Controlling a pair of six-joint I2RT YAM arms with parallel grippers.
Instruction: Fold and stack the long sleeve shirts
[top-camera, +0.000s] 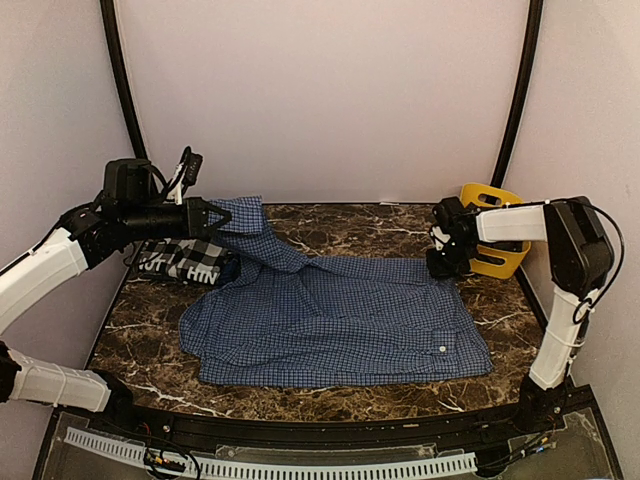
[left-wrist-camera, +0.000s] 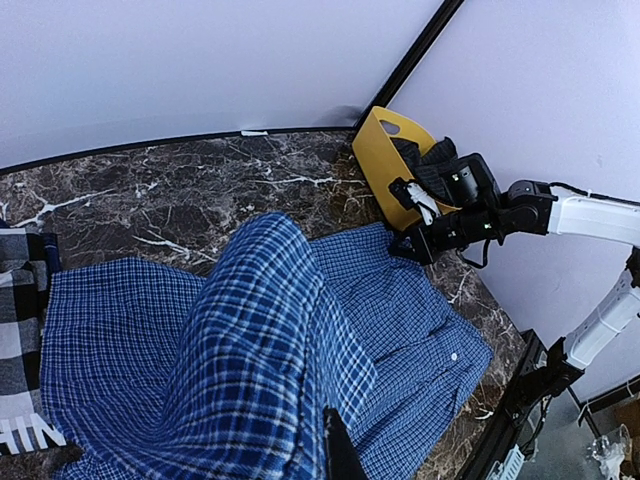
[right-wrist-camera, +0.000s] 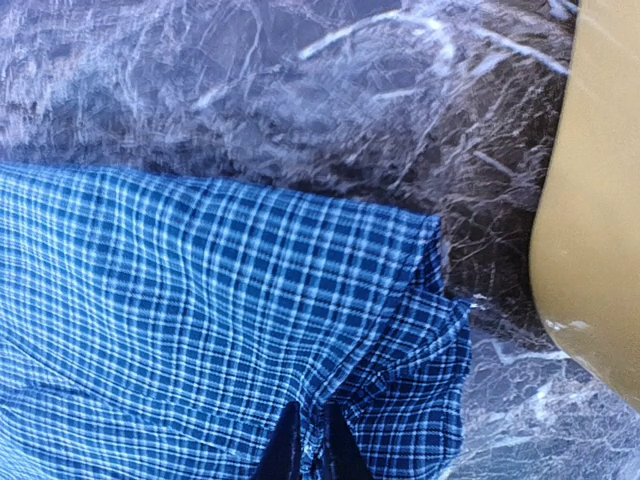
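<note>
A blue checked long sleeve shirt (top-camera: 320, 330) is spread over the marble table. My left gripper (top-camera: 222, 214) is raised at the back left, shut on a part of the shirt that hangs in a fold and fills much of the left wrist view. My right gripper is down at the shirt's back right corner, its fingers shut at a bunched crease in the cloth; whether cloth is between them is hard to tell. A black-and-white checked folded garment (top-camera: 180, 262) with lettering lies at the back left, under the left arm.
A yellow basket (top-camera: 500, 258) with dark cloth inside stands at the back right, beside my right gripper. Bare marble (top-camera: 350, 225) shows behind the shirt and along the front edge. Walls close in both sides and the back.
</note>
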